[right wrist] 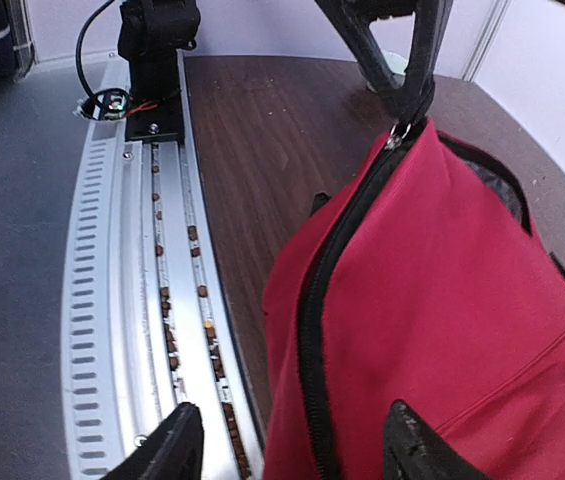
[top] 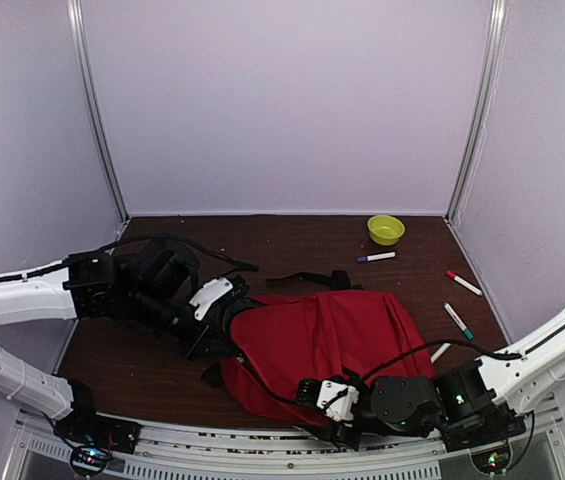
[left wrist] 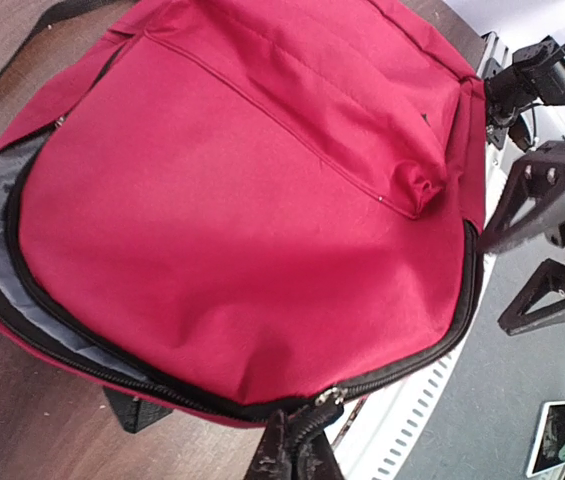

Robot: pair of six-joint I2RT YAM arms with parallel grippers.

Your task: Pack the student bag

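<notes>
The red backpack (top: 332, 340) lies on the table, its zipped compartment partly open along the left, showing grey lining (left wrist: 7, 230). My left gripper is shut at the zipper pull on the bag's edge; the right wrist view also shows it there at the top. My right gripper is part open at the near end of the bag, with zipper and red fabric between and beyond its blurred fingers.
A yellow bowl (top: 386, 229) stands at the back right. Several markers lie right of the bag, including a red one (top: 464, 283) and a teal one (top: 458, 320). The back left of the table is clear.
</notes>
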